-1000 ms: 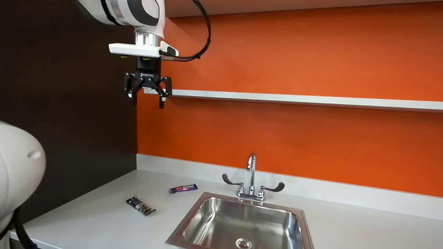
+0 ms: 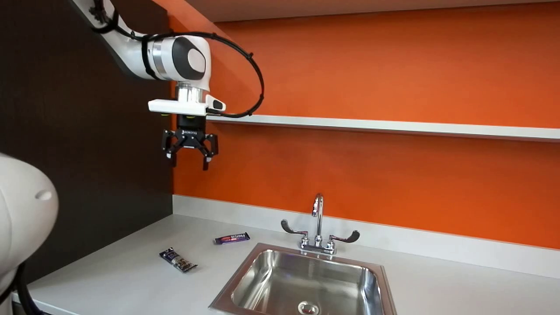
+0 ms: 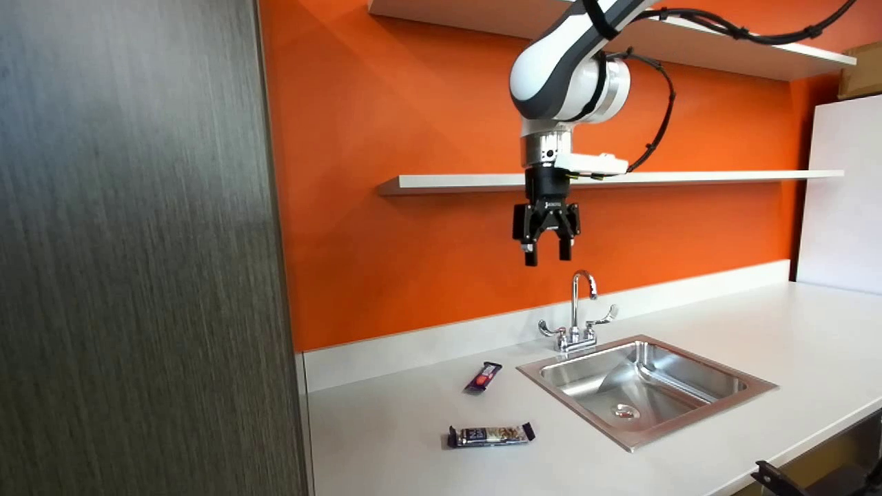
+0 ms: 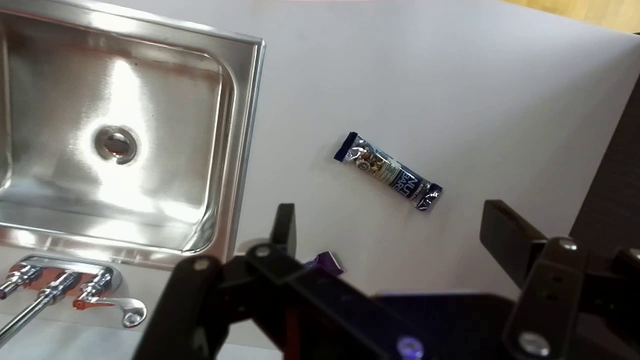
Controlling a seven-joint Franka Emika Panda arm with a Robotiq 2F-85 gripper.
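Observation:
High over the counter hangs my gripper [image 2: 189,163], open, its fingers pointing down with only air between them. The wrist view shows the two fingers [image 4: 505,241] wide apart. Left of the sink lie two wrapped bars, both flat on the counter. The nut bar [image 4: 390,171], in a dark blue and clear wrapper, is the nearer one to the counter's front. The purple protein bar [image 2: 232,238] lies closer to the back wall; in the wrist view only one end of this purple bar [image 4: 327,263] shows, the rest hidden behind my gripper.
A steel sink [image 3: 612,434] is set into the counter right of the bars, with a tall faucet [image 2: 318,220] and two lever handles behind it. A white shelf [image 2: 367,124] runs along the orange wall. A dark panel [image 2: 89,131] bounds the left side. Counter around the bars is clear.
My gripper has come down from above the shelf's height to below it, and slightly nearer the back wall or right. It stays open, and both bars lie where they were.

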